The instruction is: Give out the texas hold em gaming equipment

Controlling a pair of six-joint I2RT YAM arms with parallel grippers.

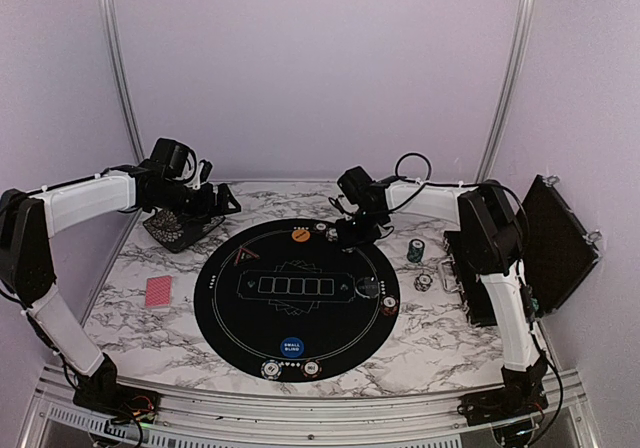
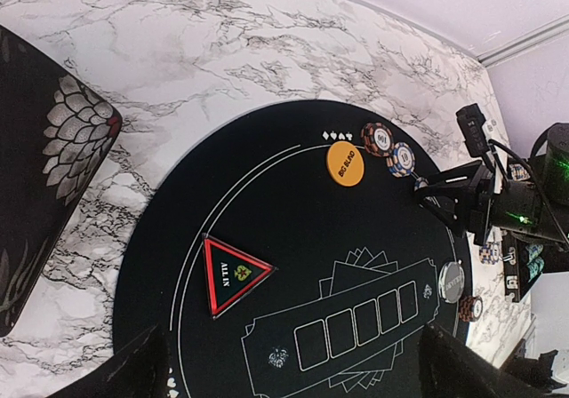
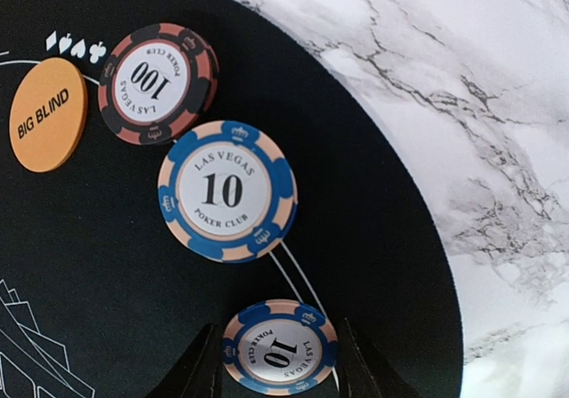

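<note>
Between the fingertips of my right gripper is a blue-edged 10 chip (image 3: pixel 280 348). The fingers stand about a chip's width apart at its sides; whether they grip it cannot be told. Just ahead on the black mat (image 3: pixel 382 229) lies another blue-edged 10 chip (image 3: pixel 224 191). Beside that are a dark red 100 chip (image 3: pixel 156 83) and the orange Big Blind disc (image 3: pixel 47 115). My left gripper is open and empty above the mat's left side. Below it in view is the All In triangle (image 2: pixel 235 275). The blue Small Blind disc (image 1: pixel 291 347) lies at the front.
A dark patterned box (image 2: pixel 53 176) stands at the back left. Red-backed cards (image 1: pixel 158 291) lie left of the mat. Chip stacks (image 1: pixel 415 251) and an open dark case (image 1: pixel 480 293) are on the right. The mat's middle is clear.
</note>
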